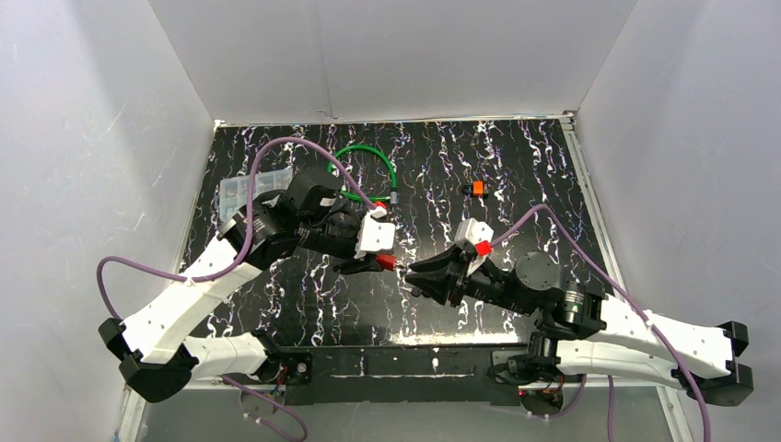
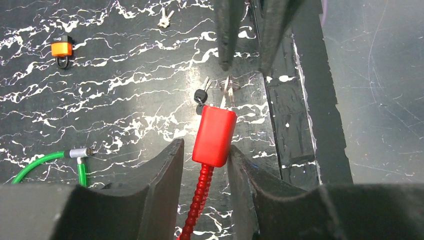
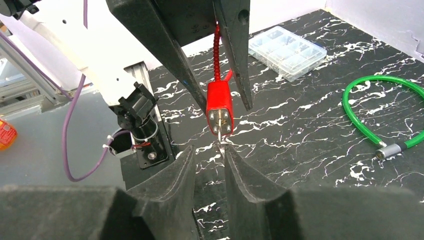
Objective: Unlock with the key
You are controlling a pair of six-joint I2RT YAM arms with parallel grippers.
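A red cable lock (image 2: 215, 137) hangs in mid-air with its red beaded cable (image 2: 198, 200), held by my left gripper, whose fingers stand some way apart around it. In the right wrist view, the lock's keyhole face (image 3: 220, 121) points toward the camera. A silver key (image 2: 223, 101) stands out of that face; its depth in the keyway cannot be judged. Close in front of the key, my right gripper is open, a gap showing between its fingertips. In the top view, my right gripper (image 1: 412, 271) is just right of the lock.
Black-headed keys (image 2: 201, 94) and small silver keys (image 2: 164, 20) lie on the marbled table. An orange padlock (image 1: 478, 188) sits farther back, a green cable lock (image 1: 392, 169) behind the left arm. A clear compartment box (image 1: 232, 198) is at the left. The back middle is clear.
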